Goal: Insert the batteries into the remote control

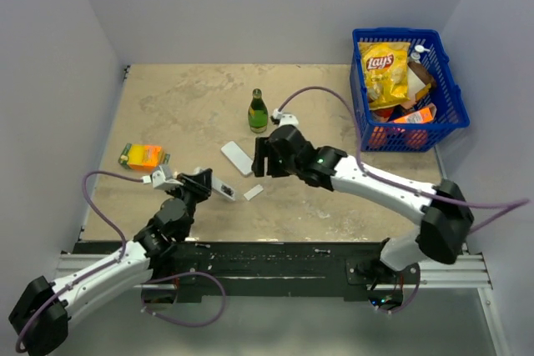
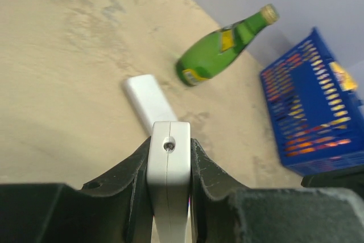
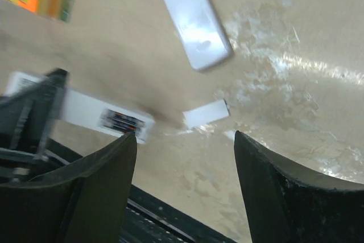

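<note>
My left gripper [image 1: 200, 178] is shut on the white remote, which in the right wrist view [image 3: 99, 112] shows a dark recess at one end, apparently the battery compartment. My right gripper [image 1: 265, 156] hangs to the right of it, apart, with its fingers parted and nothing seen between them. A white slab [image 1: 237, 157] lies on the table, with a small white piece [image 3: 206, 113] nearer the front. I cannot make out individual batteries.
A green bottle [image 1: 257, 114] stands behind the white slab. A yellow-orange pack [image 1: 142, 156] lies at the left. A blue basket [image 1: 442, 97] of snacks fills the back right. The back left and front right of the table are clear.
</note>
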